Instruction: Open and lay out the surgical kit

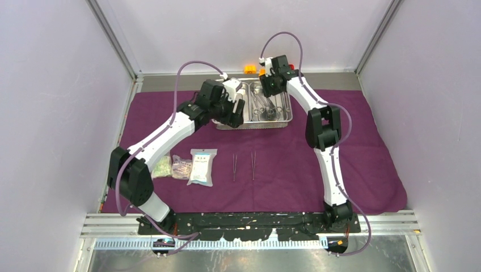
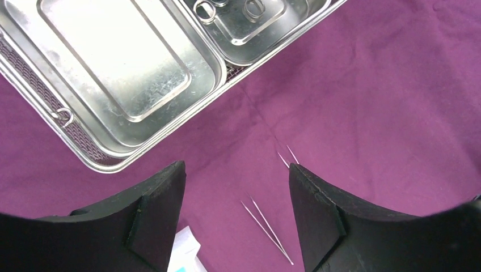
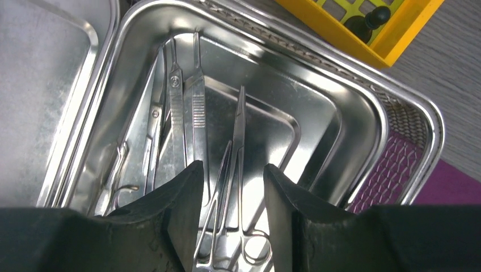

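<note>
A wire-mesh basket at the back of the cloth holds two metal trays. The right tray carries several instruments: straight-tipped forceps, a flat-handled pair with ridges and others at its left side. Above these, my right gripper stands open, nothing between its fingers. The left tray shows a bare floor in the left wrist view. Over the basket's front edge hangs my left gripper, open and empty. Two tweezers lie side by side on the purple cloth.
Left of the tweezers lie a white packet and two bags, a pinkish one and a green one. Behind the basket sits a yellow container. The cloth at front right is clear.
</note>
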